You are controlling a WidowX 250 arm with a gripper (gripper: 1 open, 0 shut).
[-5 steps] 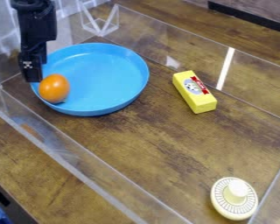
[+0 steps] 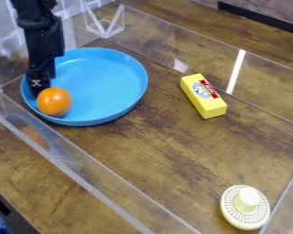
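My dark gripper (image 2: 39, 78) reaches down from the top left to the left rim of a round blue plate (image 2: 103, 85), low beside it; its fingertips are small and dark, open by the look of them. An orange ball-shaped fruit (image 2: 54, 101) rests on the plate near its lower left, just below the gripper.
A yellow box (image 2: 203, 96) lies right of the plate, and a cream round object (image 2: 244, 208) sits at the lower right. Clear plastic strips border the wooden table. The middle and lower table (image 2: 149, 164) is otherwise bare.
My gripper has moved down onto the plate's left edge. The plate and the orange fruit have shifted slightly left and down.
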